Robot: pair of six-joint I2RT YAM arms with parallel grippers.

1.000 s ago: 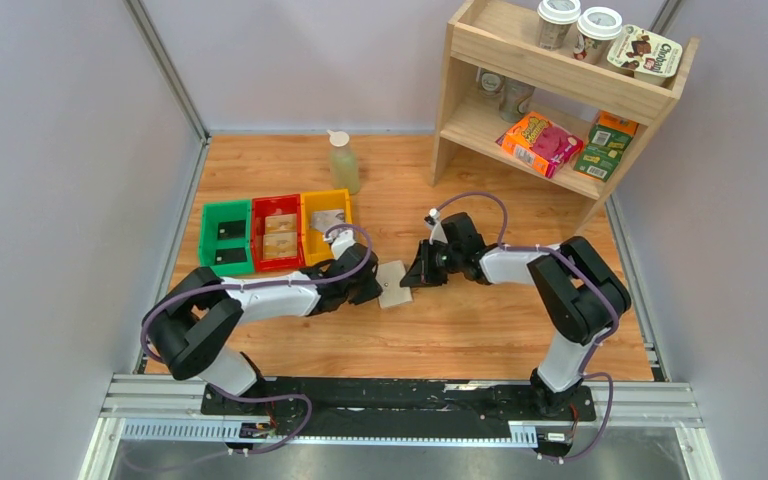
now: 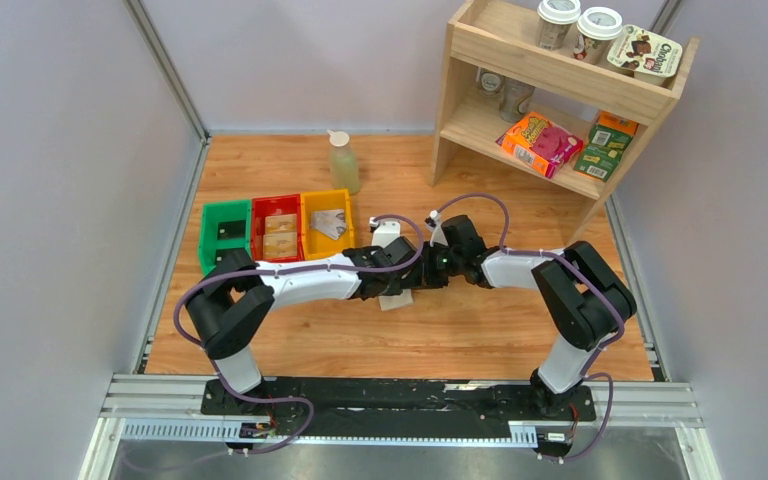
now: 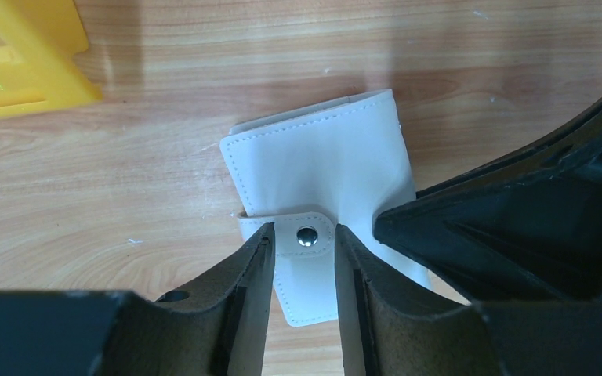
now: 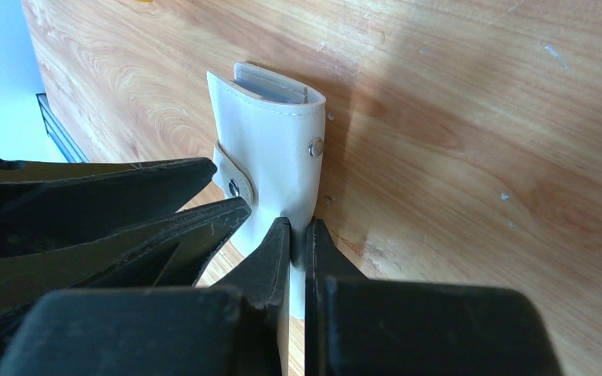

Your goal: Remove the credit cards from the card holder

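Observation:
The white card holder [image 3: 321,164] lies on the wooden table, its snap strap [image 3: 294,227] lying across the front with the stud showing. In the right wrist view my right gripper is shut on the right edge of the card holder [image 4: 270,133], whose top edge gapes slightly. My left gripper is part open above the strap, its two fingertips on either side of the stud as seen from its camera. Whether they touch the strap cannot be told. No cards can be made out. From above, both grippers largely cover the holder [image 2: 396,300].
Green [image 2: 225,212], red [image 2: 260,262] and yellow [image 2: 311,252] bins stand left of the holder. Behind them is a bottle [image 2: 344,165]. A wooden shelf [image 2: 560,75] stands at the back right. The table's front right is clear.
My left arm has moved right, over the card holder and close against the right gripper. The right arm and the holder have hardly moved.

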